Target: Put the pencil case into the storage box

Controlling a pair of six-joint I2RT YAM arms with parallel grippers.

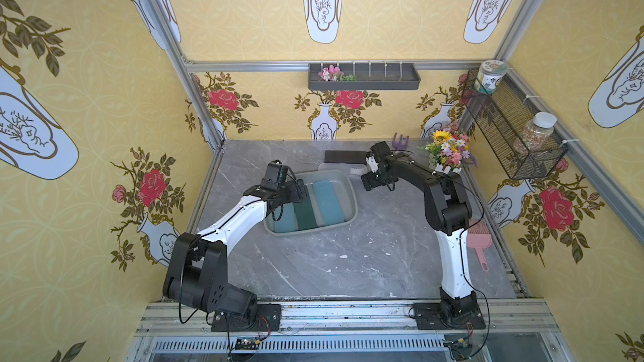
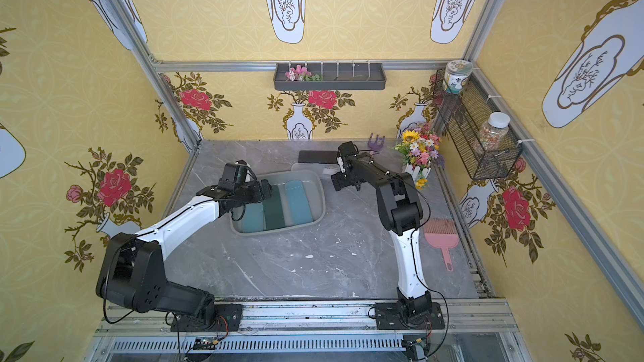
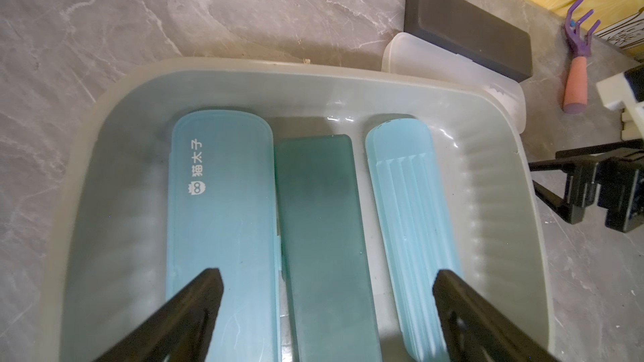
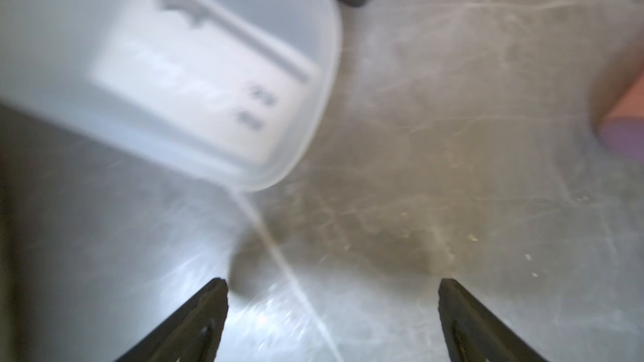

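Inside the grey storage box (image 3: pixel 536 241) lie three pencil cases side by side: a light blue one with white lettering (image 3: pixel 221 228), a dark green one (image 3: pixel 325 241) and a ribbed light blue one (image 3: pixel 412 228). Behind the box, on the table, are a clear frosted case (image 4: pixel 295 33) and a black case (image 3: pixel 469 30). Over the box's left part my left gripper is open, with nothing held. My right gripper stands open just right of the box, above bare table near the end of the frosted case.
A purple-and-orange hand fork (image 3: pixel 577 73) lies at the back, near a flower pot (image 1: pixel 448 151). The pink dustpan (image 1: pixel 479 244) is at the right edge. A wire basket (image 1: pixel 513 120) hangs on the right wall. The table's front middle is clear.
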